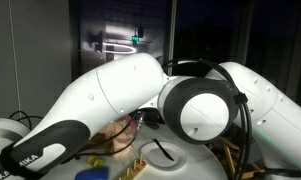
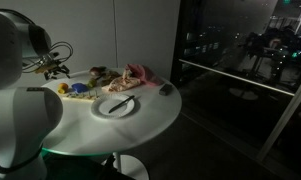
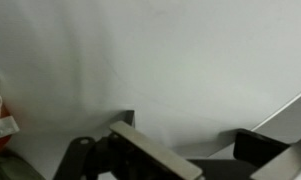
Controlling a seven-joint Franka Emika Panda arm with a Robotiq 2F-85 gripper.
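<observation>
In the wrist view my gripper stands open, its fingers (image 3: 155,152) well apart with nothing between them. A pale, bare surface fills most of that view. At its left edge shows part of a red item with a white tag (image 3: 4,126). Exterior view 2 has the dark gripper end at the upper left, beyond the table's left side and apart from the objects. A white plate (image 2: 102,108) with a dark knife-like utensil (image 2: 121,103) across it rests on the round white table (image 2: 150,122). Exterior view 1 does not show the fingers.
Left of the plate lie a blue item (image 2: 80,87), a yellow item (image 2: 63,88) and a light board (image 2: 82,97). Pink cloth (image 2: 142,73) is bunched behind. A small dark object (image 2: 166,90) sits near the right edge. The table's front right is clear.
</observation>
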